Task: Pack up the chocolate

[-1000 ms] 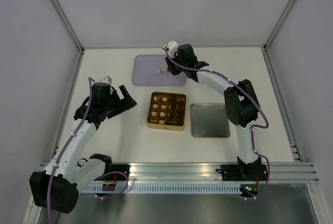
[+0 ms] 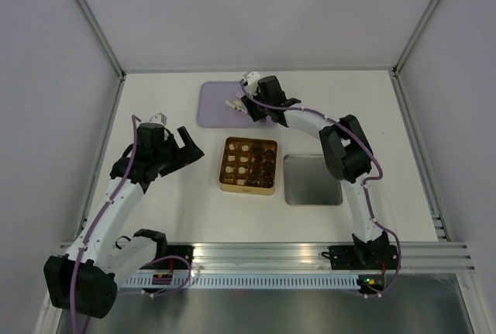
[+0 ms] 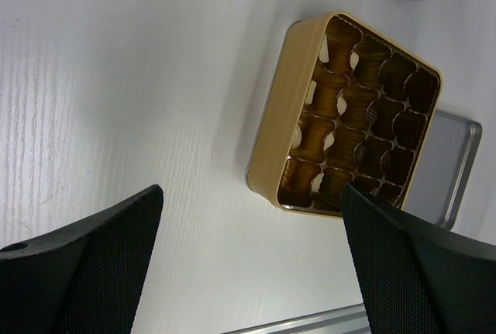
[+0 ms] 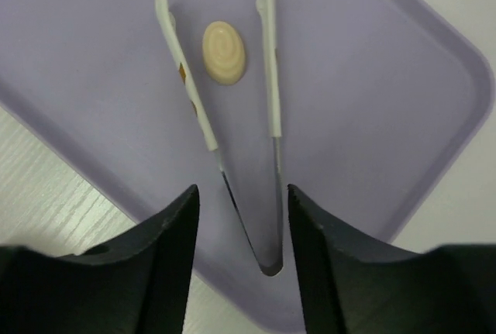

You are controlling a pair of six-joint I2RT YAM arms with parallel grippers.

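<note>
A gold box (image 2: 248,187) with a compartmented brown insert stands mid-table, some cells holding pale pieces; the left wrist view shows it (image 3: 275,117). On the purple tray (image 2: 213,105) behind it lie a small cream oval piece (image 4: 223,53) and white-tipped tongs (image 4: 271,63), their joined metal end toward my right gripper. My right gripper hangs over the tray, part open, with the tongs' metal ends seen between and beyond its fingertips; whether it touches them is unclear. My left gripper stands open over bare table, left of the box.
A grey metal tray (image 2: 312,180) sits right of the gold box, beside the right arm. The table's left part, under the left gripper, is clear. A metal rail runs along the front edge.
My right gripper has come down and slightly left over the purple tray since a second ago, and more of the tongs shows left of it. The left arm is still.
</note>
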